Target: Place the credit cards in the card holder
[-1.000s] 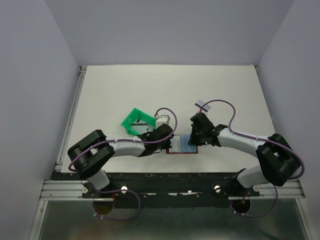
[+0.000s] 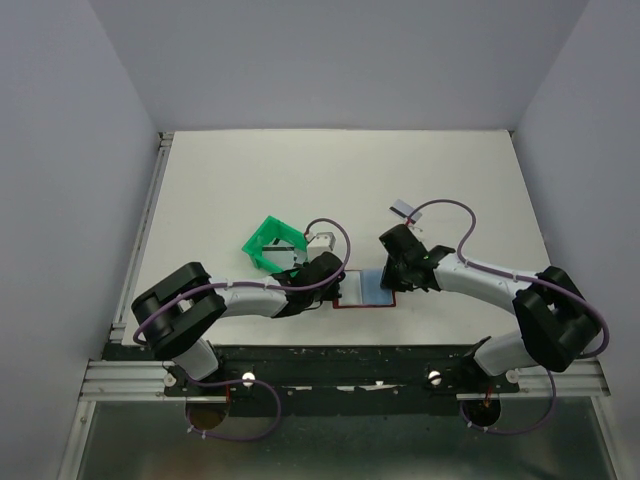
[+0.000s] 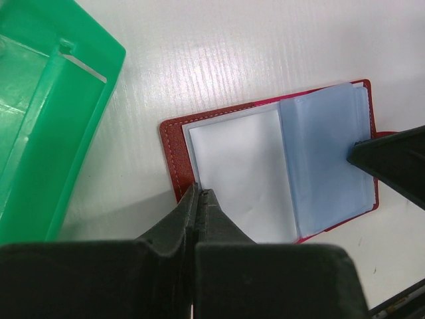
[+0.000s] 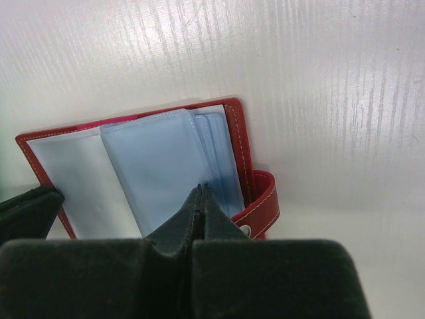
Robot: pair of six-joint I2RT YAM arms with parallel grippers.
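The card holder [image 2: 363,305] lies open on the table between my two arms, a red leather cover with stitched edges. Its left side shows a white page [image 3: 242,169]; on its right are blue-tinted clear sleeves [image 4: 159,159]. A red strap [image 4: 259,212] curls from its right edge. My left gripper is shut over the holder's left edge, with nothing visible between its fingers. Over the sleeves at the right side, my right gripper is shut too, nothing showing between its tips. Dark cards [image 2: 278,248] lie in the green box [image 2: 262,262] to the left.
The green box stands close beside my left gripper, its wall [image 3: 83,129] near the holder. A small grey-blue card-like piece [image 2: 405,210] lies behind my right gripper. The back of the white table [image 2: 330,165] is clear.
My left gripper has shifted slightly to the left and toward the front. The right one has moved only slightly. The holder lies where it was.
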